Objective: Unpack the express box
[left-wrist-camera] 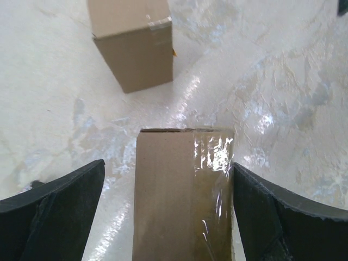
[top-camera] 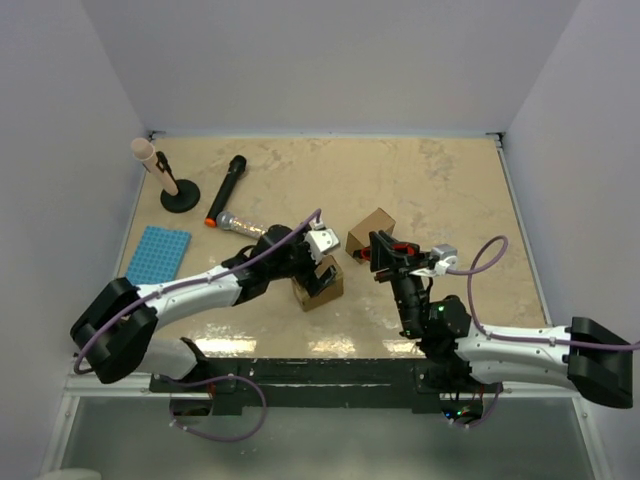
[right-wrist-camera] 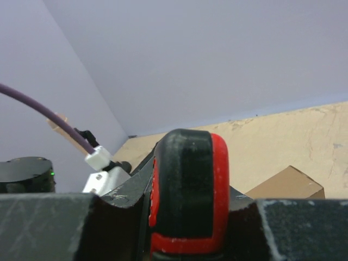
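A cardboard box [top-camera: 318,300] with tape on its top lies under my left gripper, whose fingers stand open on either side of it in the left wrist view. A second, closed-looking box [top-camera: 371,230] stands behind it to the right, also in the left wrist view [left-wrist-camera: 132,54]. My right gripper [top-camera: 392,258] is raised right of the first box, shut on a red-and-black tool [right-wrist-camera: 187,190]; its shape beyond the handle is hard to tell.
At the back left are a cylinder on a black stand [top-camera: 180,198], a black-orange rod [top-camera: 228,188], a clear cylinder [top-camera: 242,225] and a blue mat [top-camera: 157,255]. The back right table [top-camera: 450,180] is clear.
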